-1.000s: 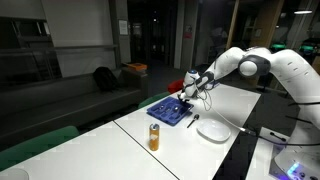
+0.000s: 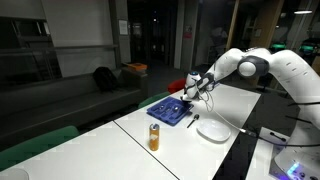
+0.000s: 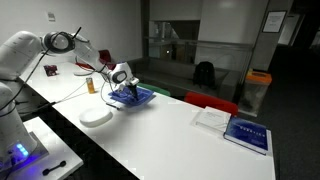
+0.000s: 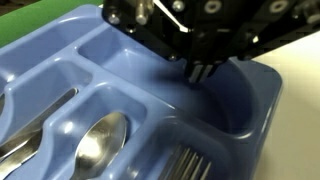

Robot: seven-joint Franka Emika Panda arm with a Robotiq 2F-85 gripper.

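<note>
A blue cutlery tray (image 2: 163, 111) lies on the white table, with several compartments. In the wrist view, a spoon (image 4: 101, 145) rests in one compartment, a fork (image 4: 186, 163) in another, and more metal cutlery (image 4: 30, 145) at the left. My gripper is over the tray's wide end compartment, its fingers together and nothing visible between them. That compartment looks empty where it shows; the gripper body hides part of it. From the second exterior view, the white gripper body stands at the tray (image 3: 143, 97), its tips hard to make out.
A white plate (image 2: 213, 131) sits nearer the front of the table, with a dark utensil (image 2: 193, 121) beside it. An orange bottle (image 2: 154, 138) stands apart from the tray. In the second exterior view, a white box (image 3: 212, 118) and wide bare table lie to the right.
The gripper has shifted very slightly at the tray's end. The tray, plate, dark utensil and bottle keep their places.
</note>
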